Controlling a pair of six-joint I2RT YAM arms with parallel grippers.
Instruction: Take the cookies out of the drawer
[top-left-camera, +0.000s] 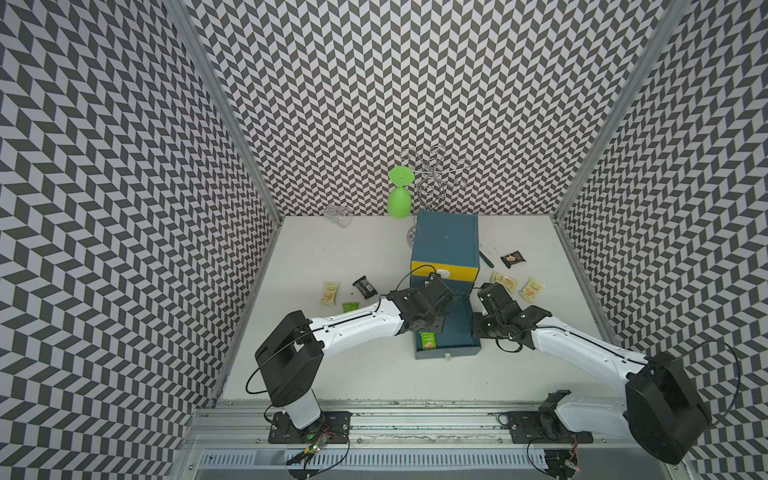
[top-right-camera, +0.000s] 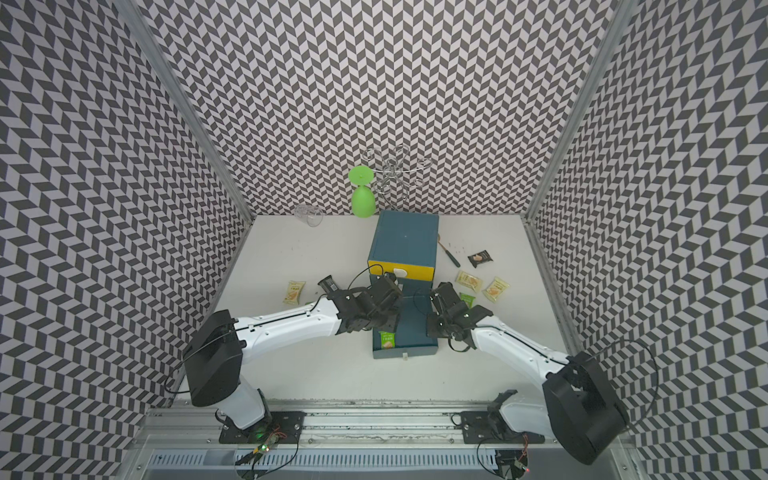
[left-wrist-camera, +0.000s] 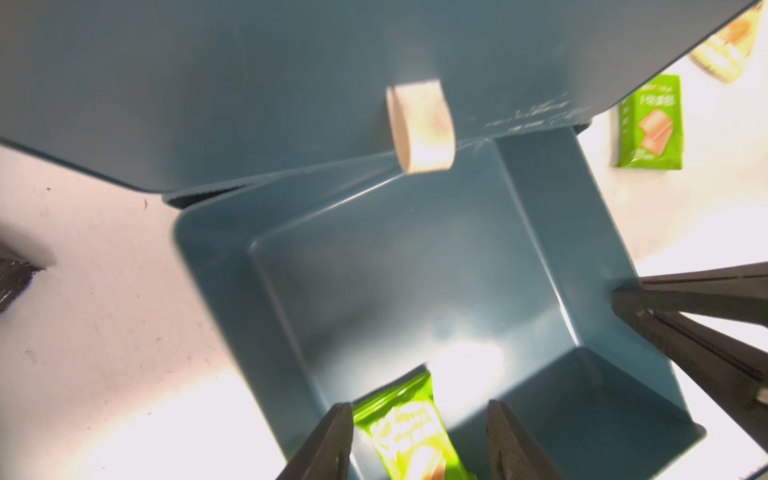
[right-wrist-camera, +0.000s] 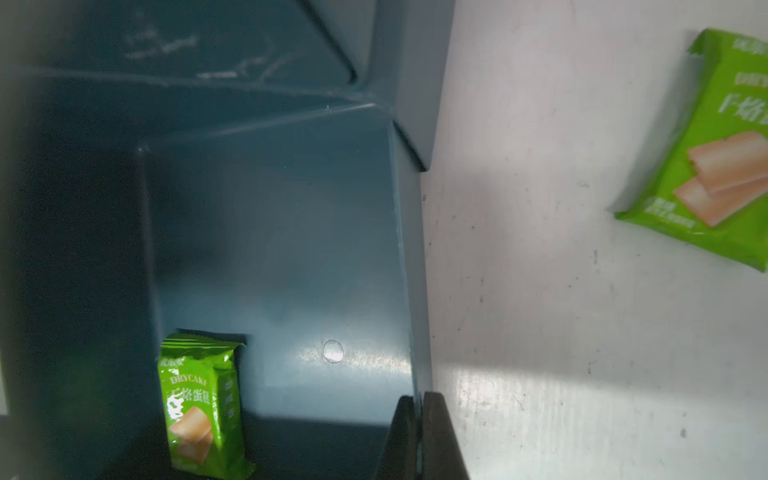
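Observation:
The drawer (left-wrist-camera: 400, 264) is pulled out of the blue-and-yellow cabinet (top-left-camera: 445, 236). A green cookie packet lies in its near left part, also in the left wrist view (left-wrist-camera: 408, 432). My left gripper is above that packet with fingers apart, nothing seen held between them. My right gripper is shut at the drawer's right wall, with no packet in it.
Green packets lie outside the drawer, one to its right (right-wrist-camera: 712, 144). Cream packets (top-left-camera: 530, 289) and dark packets (top-left-camera: 512, 258) lie around the cabinet. A green goblet hangs upside down from a metal rack behind.

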